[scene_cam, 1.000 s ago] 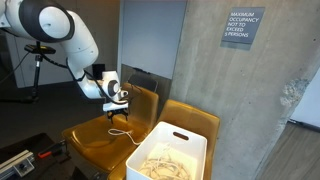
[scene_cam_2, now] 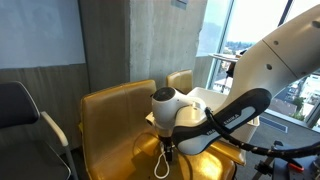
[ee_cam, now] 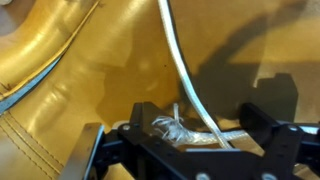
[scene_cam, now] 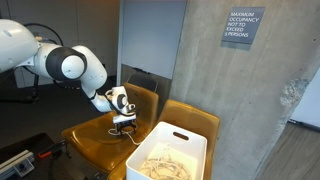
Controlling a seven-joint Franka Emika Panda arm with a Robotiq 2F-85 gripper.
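Observation:
A white rope (ee_cam: 188, 82) lies across the tan leather seat (ee_cam: 110, 70), its frayed end (ee_cam: 172, 128) close to my gripper in the wrist view. Low over the seat, my gripper stands open, with the rope passing through the space between its fingers. The same rope (scene_cam: 131, 136) shows on the chair in exterior view 1. In exterior view 2 part of the rope (scene_cam_2: 161, 163) shows below the arm, and the fingertips are largely hidden.
A white bin (scene_cam: 172, 152) with several pale ropes inside stands on the neighbouring chair. Chair backrests (scene_cam_2: 112, 118) rise behind the seat, against a concrete wall (scene_cam: 230, 85). A black chair (scene_cam_2: 28, 135) stands at the left in exterior view 2.
The arm has reached lower and further toward the rope on the seat, moving right and down in exterior view 1. The bin has stayed in place.

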